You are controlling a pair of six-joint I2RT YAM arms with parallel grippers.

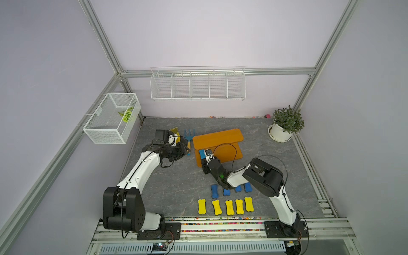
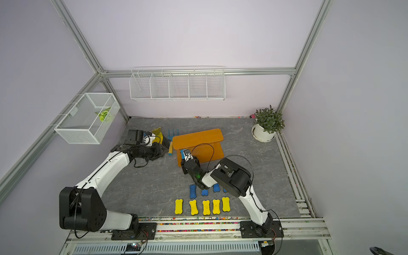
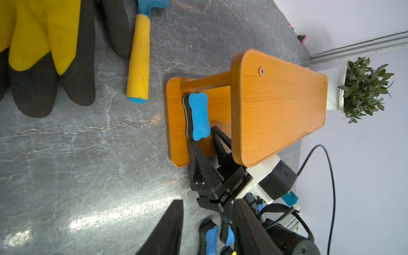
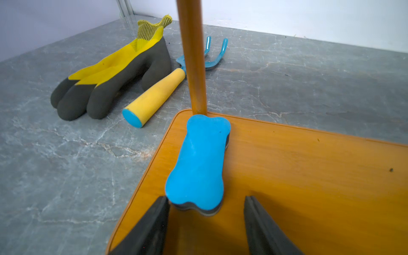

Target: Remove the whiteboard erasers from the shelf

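One blue eraser (image 4: 195,161) lies on the lower board of the orange wooden shelf (image 4: 323,170), beside a corner post. My right gripper is inside the shelf at its front, fingers apart just short of the eraser's near end; it also shows in the left wrist view. My left gripper stands open at the shelf's left, nothing between its fingers. On the table in front of the shelf lie several blue erasers (image 1: 214,191) and several yellow erasers (image 1: 230,207).
A yellow-black glove (image 4: 110,72) and a yellow-handled garden fork (image 4: 155,95) lie left of the shelf. A potted plant (image 1: 286,121) stands back right. Wire baskets (image 1: 198,85) hang on the back and left walls. The table right of the shelf is clear.
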